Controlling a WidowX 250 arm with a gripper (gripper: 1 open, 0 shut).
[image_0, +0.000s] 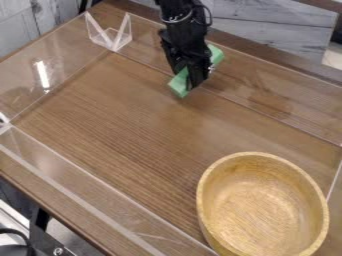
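My black gripper (187, 64) hangs over the back middle of the wooden table in the camera view, shut on a green object (179, 86) that shows below its fingers. The object is small in view, and its upper part is partly hidden by the gripper.
A large pale yellow bowl (262, 206) fills the front right. A clear plastic piece (110, 32) stands at the back left, and another transparent item lies along the left edge. A grey marbled panel borders the back. The middle and front left of the table are clear.
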